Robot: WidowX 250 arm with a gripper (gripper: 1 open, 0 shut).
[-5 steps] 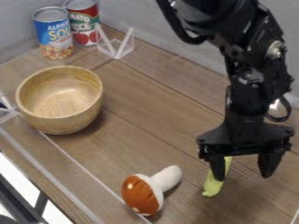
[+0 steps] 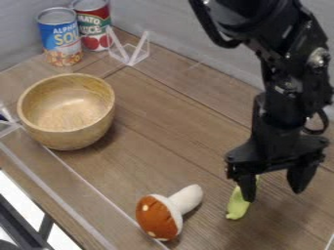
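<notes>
My black gripper (image 2: 271, 177) hangs at the right, open, its fingers pointing down over a light green elongated object (image 2: 239, 203). That object lies on the wooden table (image 2: 163, 107) and is partly hidden by a finger. To its left lies a toy mushroom (image 2: 167, 210) with an orange, white-spotted cap and a white stem. A wooden bowl (image 2: 65, 107) sits at the left.
Two cans stand in the back left corner, a blue one (image 2: 61, 36) and a red one (image 2: 92, 24), near a clear plastic piece. The middle of the table is clear. The wall runs along the back.
My gripper has shifted only slightly over the green object. The objects on the table have not visibly moved.
</notes>
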